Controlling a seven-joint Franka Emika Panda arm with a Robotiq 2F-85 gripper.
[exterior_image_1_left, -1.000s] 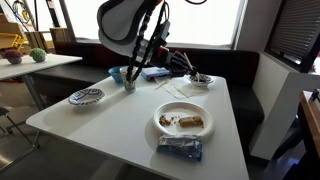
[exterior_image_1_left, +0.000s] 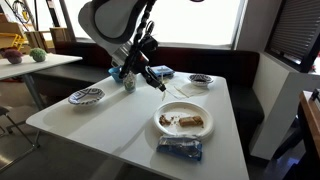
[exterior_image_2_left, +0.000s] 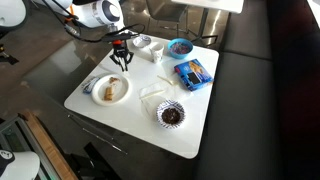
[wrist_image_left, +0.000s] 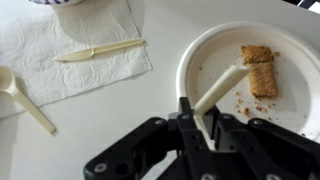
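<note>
My gripper is shut on a cream plastic utensil (wrist_image_left: 225, 88), which slants across the wrist view; its type cannot be told. Beneath and to the right lies a white plate (wrist_image_left: 300, 90) with two brown food pieces (wrist_image_left: 260, 70) and crumbs. From the first exterior side, the gripper (exterior_image_1_left: 158, 84) hangs above the table behind the plate (exterior_image_1_left: 205, 119). A white napkin (wrist_image_left: 75, 75) to the left bears a cream knife (wrist_image_left: 100, 49), and a cream spoon (wrist_image_left: 25, 100) lies at its edge.
A silver-blue wrapper (exterior_image_1_left: 180, 147) lies beside the plate. Around the table stand a patterned bowl (exterior_image_1_left: 87, 96), a bowl with dark contents (exterior_image_2_left: 171, 115), a blue box (exterior_image_2_left: 194, 74), a blue bowl (exterior_image_2_left: 181, 47) and a white cup (exterior_image_2_left: 157, 52). The table's front left is clear.
From near the far bowl at the back right, my gripper has swung left and toward the plate in exterior view 1. The plate, wrapper and bowls have stayed put.
</note>
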